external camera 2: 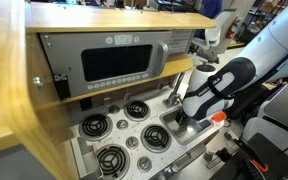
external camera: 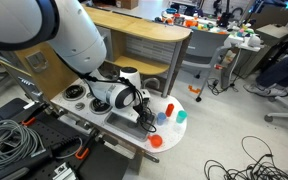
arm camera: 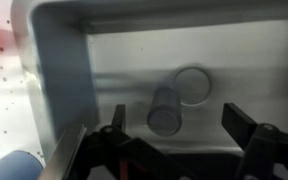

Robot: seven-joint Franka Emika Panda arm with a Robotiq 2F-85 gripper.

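My gripper is open above a grey sink basin [arm camera: 124, 48]. Its two dark fingers [arm camera: 246, 130] stand wide apart at the bottom of the wrist view. Between and a little beyond them, a small dark cylinder [arm camera: 165, 112] is on the basin floor, apart from both fingers. Right beside it lies a round drain ring [arm camera: 192, 86]. In exterior view 1 the white arm [external camera: 130, 76] reaches down to the sink, and its body hides much of the basin. The cylinder cannot be made out in either exterior view.
Right of the sink, the white counter holds a blue cup [external camera: 162, 118], a red cup [external camera: 170, 108], a teal cup [external camera: 181, 116] and an orange-red bowl [external camera: 155, 141]. Stove burners [external camera 2: 112, 158] lie on the sink's other side. The basin walls rise close around the gripper.
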